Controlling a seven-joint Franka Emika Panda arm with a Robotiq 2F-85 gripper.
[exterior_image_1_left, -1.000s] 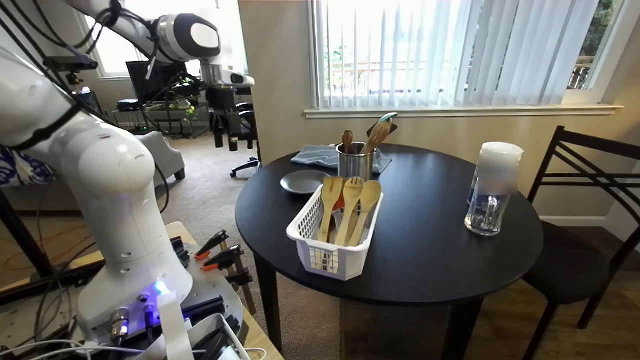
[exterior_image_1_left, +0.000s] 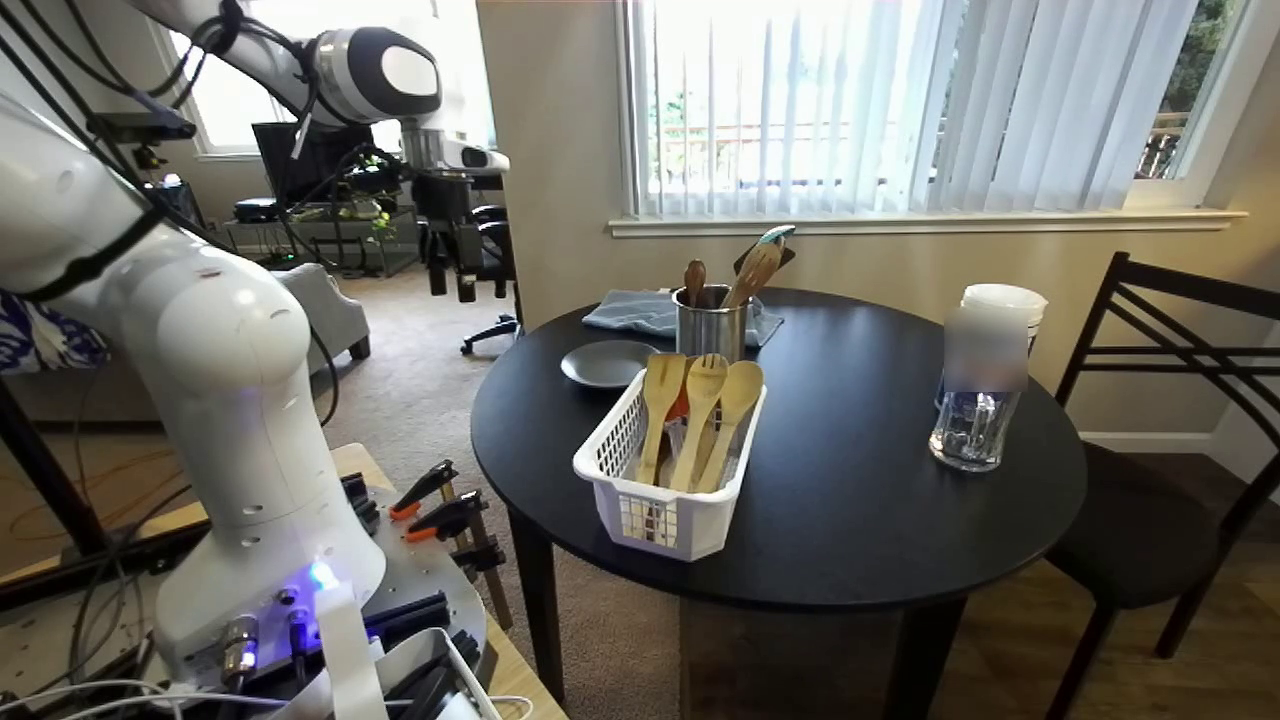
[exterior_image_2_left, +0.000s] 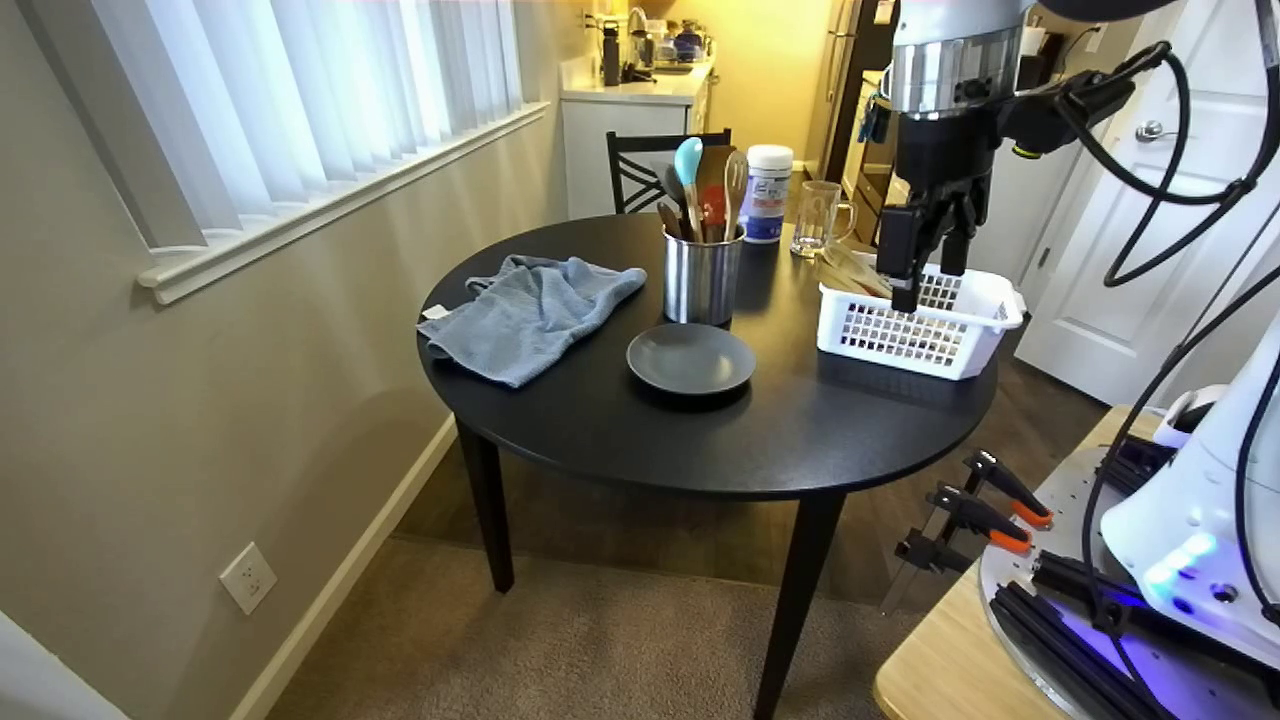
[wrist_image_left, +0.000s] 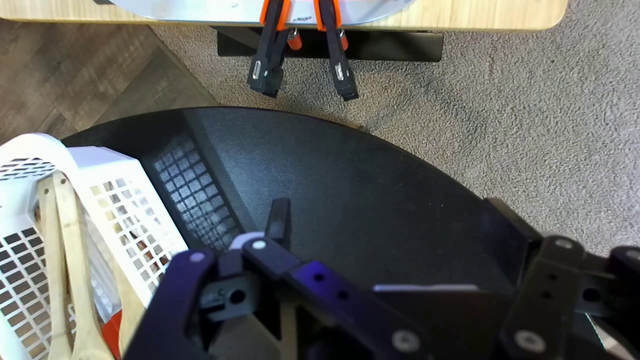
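Above the near-left side of the round black table, my gripper (exterior_image_1_left: 468, 283) hangs pointing down. In the wrist view the fingers (wrist_image_left: 279, 222) stand wide apart, with only bare table between them, so the gripper is open and empty. A white plastic basket (exterior_image_1_left: 675, 528) holds wooden utensils (exterior_image_1_left: 702, 420) and something red. In the wrist view the basket (wrist_image_left: 129, 207) is left of my fingers. Behind it on the table are a dark grey plate (exterior_image_2_left: 691, 359) and a metal canister (exterior_image_2_left: 699, 282) full of utensils. A blue-grey cloth (exterior_image_2_left: 528, 314) lies crumpled nearby.
A glass mug (exterior_image_2_left: 817, 216) and a white-lidded tub (exterior_image_2_left: 765, 192) stand together on the table's far side. A dark chair (exterior_image_1_left: 1140, 516) is beside the table. Clamps (exterior_image_1_left: 446, 516) stick out from the robot's base. Bare tabletop lies between basket and mug.
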